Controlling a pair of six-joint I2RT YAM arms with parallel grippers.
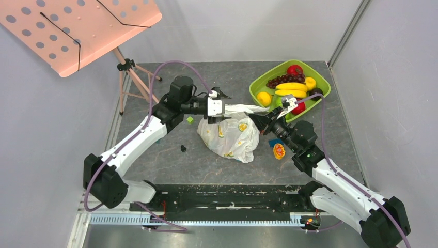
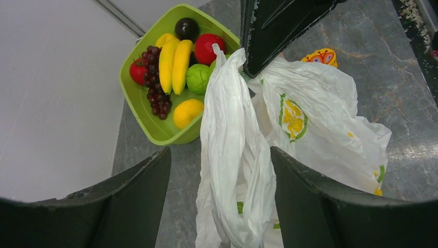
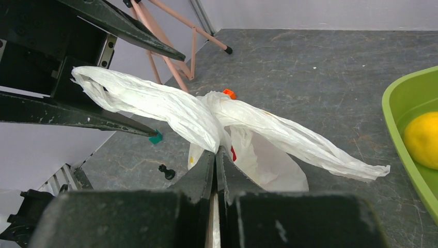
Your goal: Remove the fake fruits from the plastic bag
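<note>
The white plastic bag [image 1: 232,137], printed with yellow fruit, lies crumpled mid-table. My right gripper is shut on the bag's mouth, pinching the thin plastic and lifting it. A twisted strip of that plastic [image 2: 235,155] reaches between the spread fingers of my left gripper, which stands open beside the bag's left upper edge. A small red patch [image 3: 233,153] shows in the bag's opening; what else is inside is hidden. In the green basin [image 1: 255,88] lie bananas [image 1: 291,87], grapes [image 2: 153,82], a lemon [image 2: 188,113] and other fruit.
Near the bag's right side lies an orange toy piece [image 1: 279,151] by a blue one. A black chess piece [image 3: 167,172] and a green cube [image 1: 190,120] sit left of the bag. The pink stand [image 1: 135,77] occupies the back left.
</note>
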